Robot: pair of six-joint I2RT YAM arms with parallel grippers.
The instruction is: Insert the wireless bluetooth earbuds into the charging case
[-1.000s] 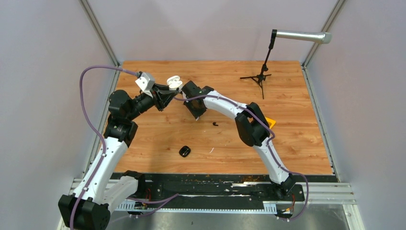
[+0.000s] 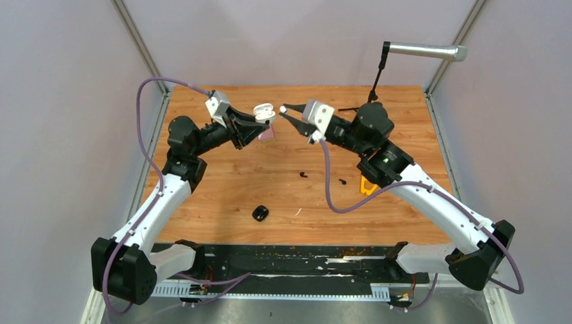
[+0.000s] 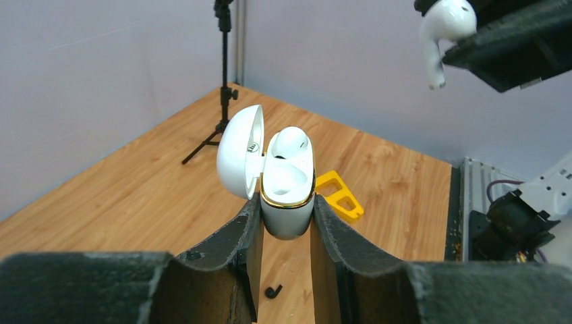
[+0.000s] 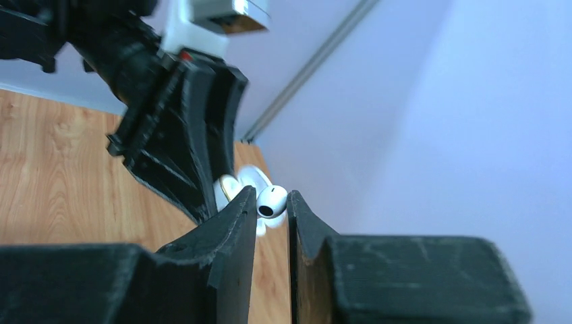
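Observation:
The open white charging case [image 3: 286, 182], lid tilted to the left and one well empty, the other holding a white earbud, is held between the fingers of my left gripper; from above it sits at that gripper's tip [image 2: 264, 113]. My right gripper is shut on a white earbud [image 4: 272, 201], seen end-on in the right wrist view. In the left wrist view this earbud [image 3: 446, 25] hangs stem down at the upper right, apart from the case and higher than it.
A pink card [image 2: 266, 135] lies below the case. Small dark bits [image 2: 303, 174], a black case [image 2: 260, 212], a yellow frame [image 3: 337, 196] and a tripod [image 3: 224, 67] are on the table. The front middle is mostly clear.
My left gripper has moved right with the case. The right arm rose from low near the middle and has swung round to face the case, earbud at its tip.

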